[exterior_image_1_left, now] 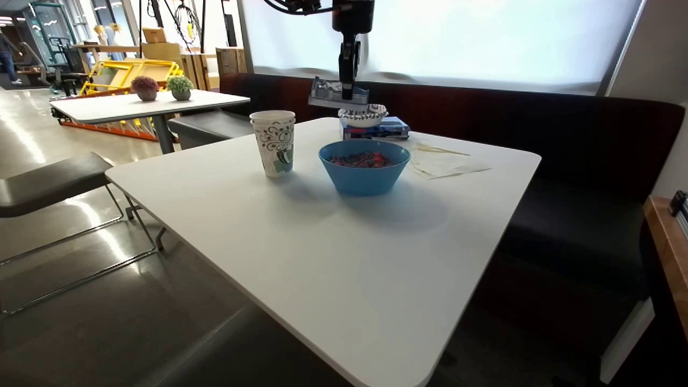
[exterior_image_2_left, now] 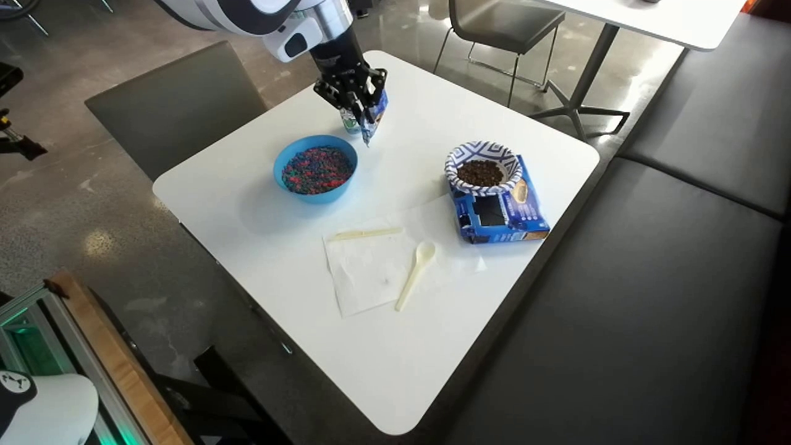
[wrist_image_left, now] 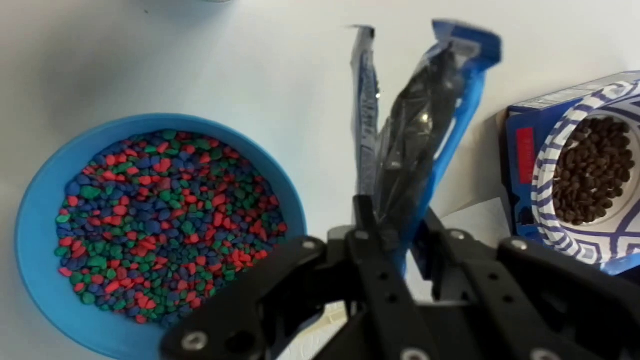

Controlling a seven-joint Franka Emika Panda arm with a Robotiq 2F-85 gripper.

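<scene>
A blue packet with a clear window (wrist_image_left: 414, 120) is in the air at my gripper, its body between the two dark fingers. A loose silvery flap stands apart from its blue edge. There is a gap between the fingers, and whether they still press on the packet does not show. In exterior view 1 the gripper (exterior_image_1_left: 349, 95) is above the table's far side, beyond a blue bowl (exterior_image_1_left: 364, 177). Red, green and dark blue pebble-like pieces (exterior_image_2_left: 317, 170) fill that bowl. The packet (exterior_image_2_left: 374, 117) partly hides the cups in exterior view 2.
Stacked paper cups (exterior_image_1_left: 275, 145) stand beside the bowl. A patterned bowl (exterior_image_2_left: 457, 159) of brown pieces rests on a blue box (exterior_image_2_left: 528, 215). A pale spoon (exterior_image_2_left: 415, 274) and another thin utensil (exterior_image_2_left: 367, 233) lie on napkins (exterior_image_2_left: 356, 274). The table's near half is clear in exterior view 1.
</scene>
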